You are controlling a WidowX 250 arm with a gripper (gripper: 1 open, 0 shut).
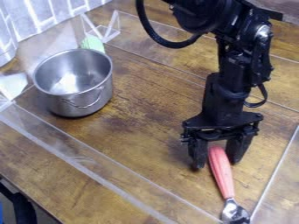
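Observation:
The black gripper [218, 156] is low over the wooden table [140, 166], its fingers around the top end of a red-handled scoop [223, 182]. The scoop lies on the table with its metal head toward the front edge. Whether the fingers press on the handle is hard to tell.
A steel pot [73, 82] stands at the left, with a green item [93, 43] and clear plastic pieces behind it. The table's middle is open; a dark object sits at the bottom-left corner.

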